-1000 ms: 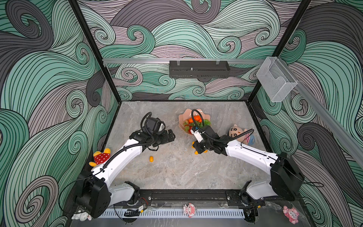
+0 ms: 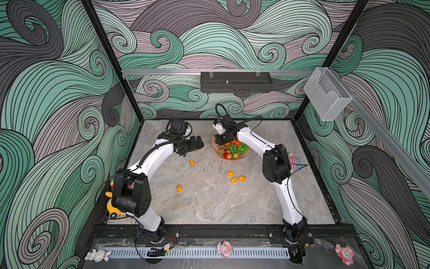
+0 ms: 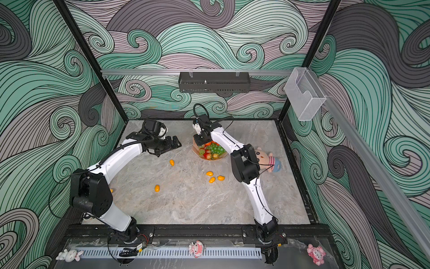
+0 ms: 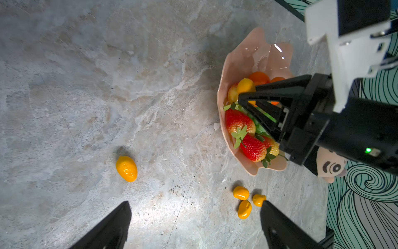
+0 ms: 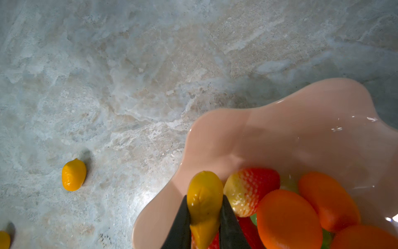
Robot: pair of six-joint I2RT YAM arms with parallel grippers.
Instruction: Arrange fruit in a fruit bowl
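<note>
The pink fruit bowl [image 5: 261, 124] at the back centre holds strawberries [image 4: 253, 147], oranges [image 5: 289, 220] and green fruit [image 2: 239, 148]. My right gripper is over the bowl's left part, shut on a yellow kumquat [image 5: 204, 195]. My left gripper [image 2: 195, 143] stands open and empty left of the bowl, above the table. Loose yellow kumquats lie on the table: one [image 4: 126, 168] below the left gripper, one [image 2: 179, 188] nearer the front, several [image 2: 230, 174] in front of the bowl.
Plush toys sit at the table's right [image 3: 266, 159] and left [image 2: 114, 206] edges. The marble table [image 2: 206, 201] is fairly clear at the front centre. A mesh basket [image 2: 327, 94] hangs high at the right.
My right arm has swung back and left from the kumquats in front of the bowl to over the bowl. My left arm has moved slightly back and left.
</note>
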